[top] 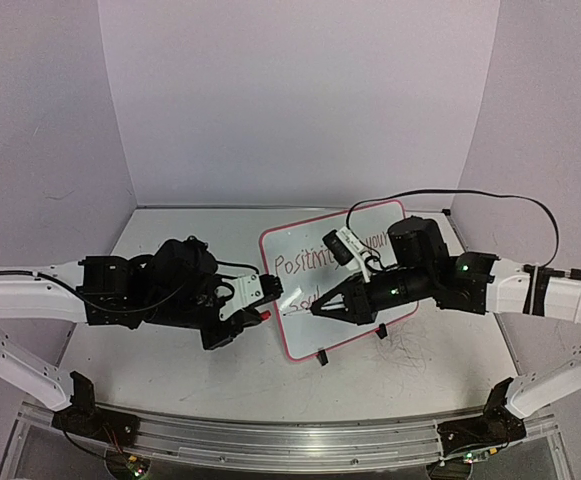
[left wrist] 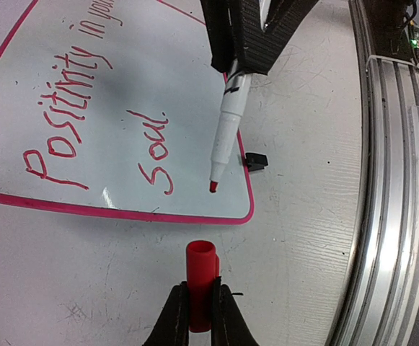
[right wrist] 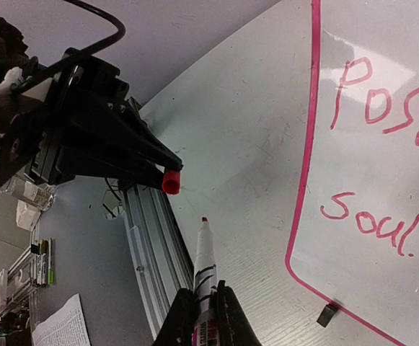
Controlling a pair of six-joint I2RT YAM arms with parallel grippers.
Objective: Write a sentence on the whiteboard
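The whiteboard (top: 345, 335) with a pink rim lies tilted on the table, bearing the red words "Positivity in your soul." (left wrist: 155, 148). My left gripper (top: 252, 325) is shut on a red marker cap (left wrist: 201, 277), its open end facing outward in the left wrist view. My right gripper (top: 322, 308) is shut on a white marker (right wrist: 205, 252) whose red tip is bare. Over the board's left part, the marker points toward the cap. Cap and tip are apart, with a small gap between them.
Two black clips (top: 322, 357) sit at the board's lower edge. A metal rail (top: 280, 452) runs along the table's front. The table left of the board is clear beneath the left arm.
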